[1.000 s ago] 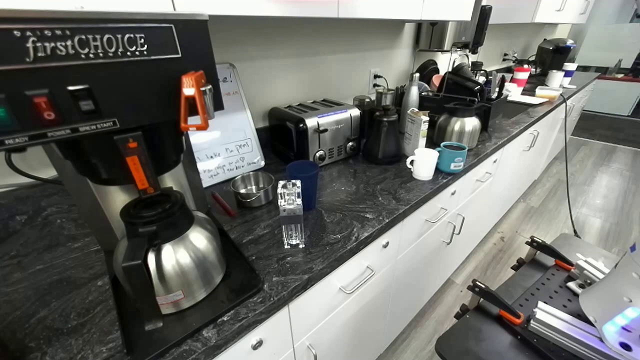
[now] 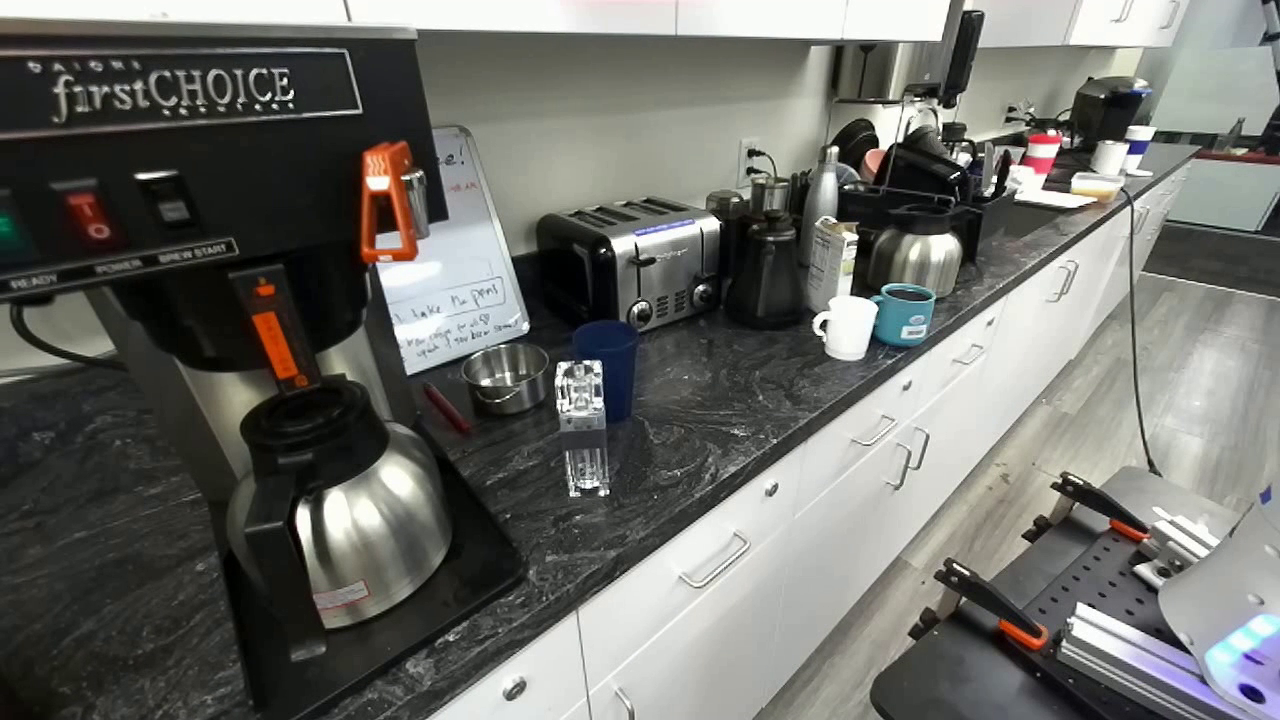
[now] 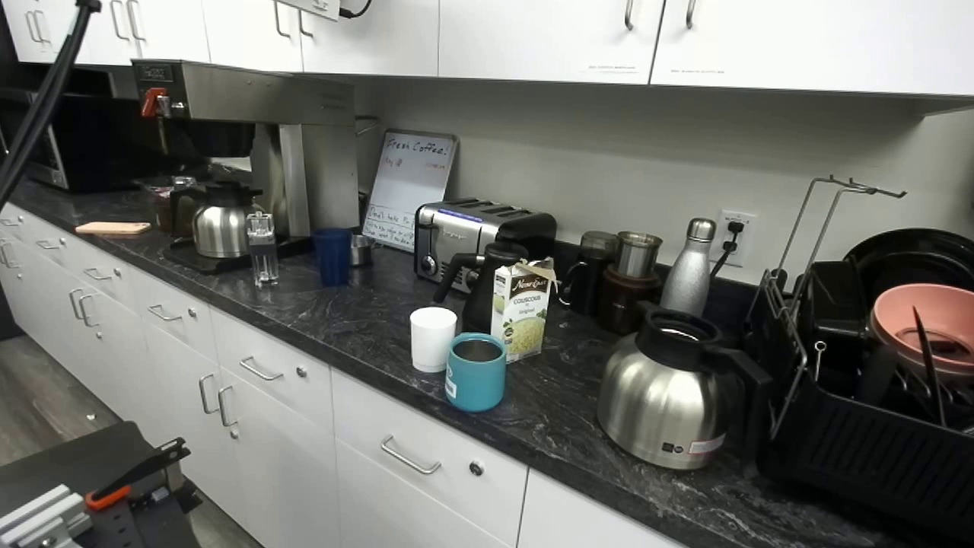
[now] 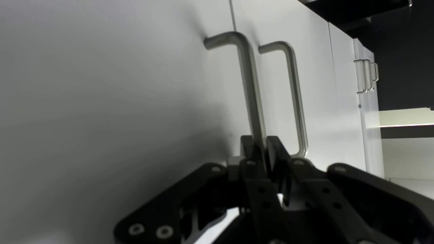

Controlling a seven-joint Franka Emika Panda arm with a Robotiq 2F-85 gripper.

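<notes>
In the wrist view my gripper is shut on a metal bar handle (image 4: 253,89) of a white cabinet door. Its black fingers (image 4: 247,144) sit on both sides of the bar near its lower end, which they hide. Beside it, a second bar handle (image 4: 296,95) on the neighbouring white door (image 4: 317,81) stands free, just right of my fingers. The held handle's door (image 4: 122,81) fills the left of that view. Neither exterior view shows the gripper.
Above the white cabinets (image 2: 840,528) runs a dark counter (image 2: 708,420) with a coffee maker (image 2: 204,192), a toaster (image 2: 630,258), a white mug (image 2: 846,329) and a teal mug (image 2: 902,317). The robot's table (image 2: 1080,588) stands across a strip of open floor (image 2: 1032,444).
</notes>
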